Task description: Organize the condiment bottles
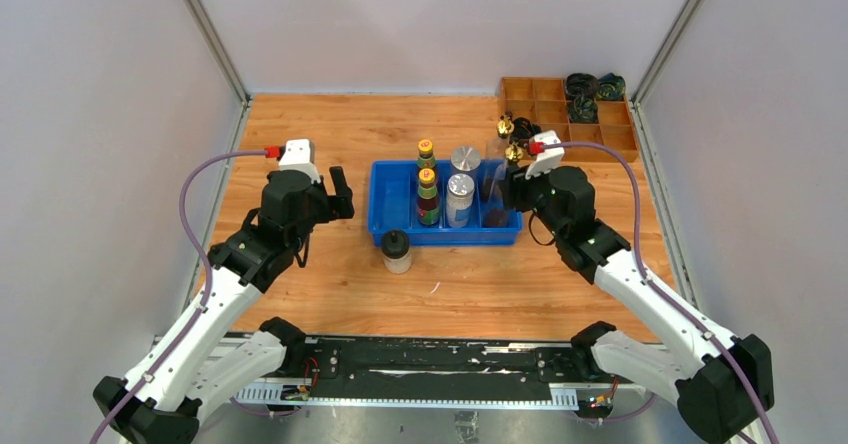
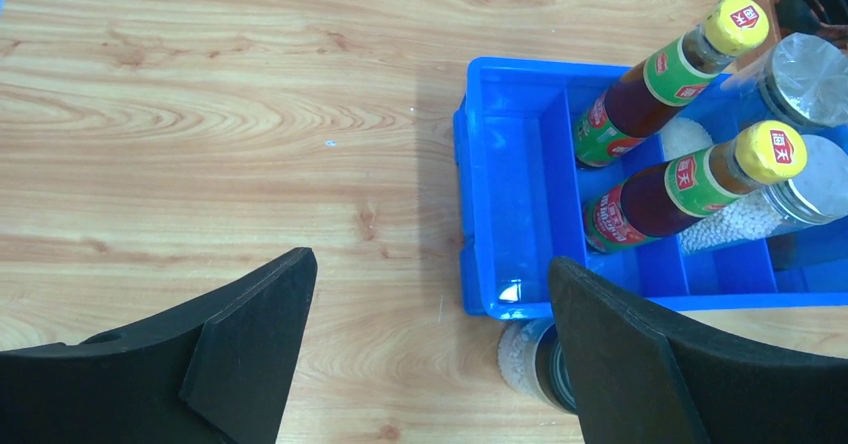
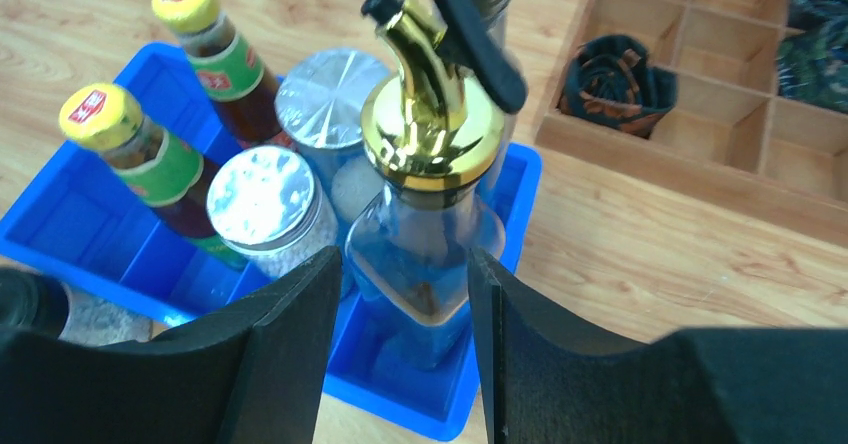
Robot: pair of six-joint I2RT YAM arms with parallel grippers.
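In the blue tray stand two brown sauce bottles with yellow caps, two silver-lidded jars and two gold-topped pump bottles at the right end. The leftmost compartment is empty. Outside, by the tray's front left corner, a black-lidded jar rests on the table. My right gripper is open, with its fingers to either side of the nearer pump bottle's lower body; contact cannot be made out. Left of the tray hovers my left gripper, open and empty.
A wooden compartment box holding dark rolled items sits at the back right. Bare table lies left of the tray and in front of it.
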